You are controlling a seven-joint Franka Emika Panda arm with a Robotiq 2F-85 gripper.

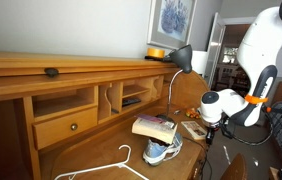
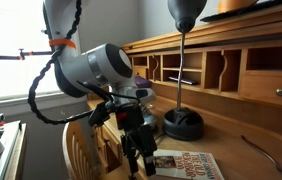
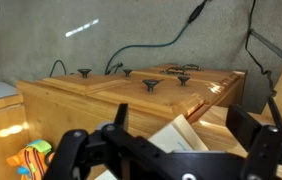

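Note:
My gripper [image 2: 139, 160] stands open at the right end of the wooden desk, beside a printed book or magazine [image 2: 189, 165]. In the wrist view its two dark fingers [image 3: 79, 142] are spread wide, with nothing held between them. Below them show the pale edge of the book [image 3: 181, 134] and open or protruding drawers [image 3: 146, 92] with black knobs. From exterior view 1 the gripper is small and its fingertips are hard to make out.
A lamp base [image 2: 183, 125] stands behind the book. Farther along the desk are a shoe [image 1: 162, 150], a box-like object [image 1: 154, 128] and a white hanger [image 1: 99, 167]. A colourful item [image 3: 33, 158] lies at the wrist view's lower left. Cables cross the floor.

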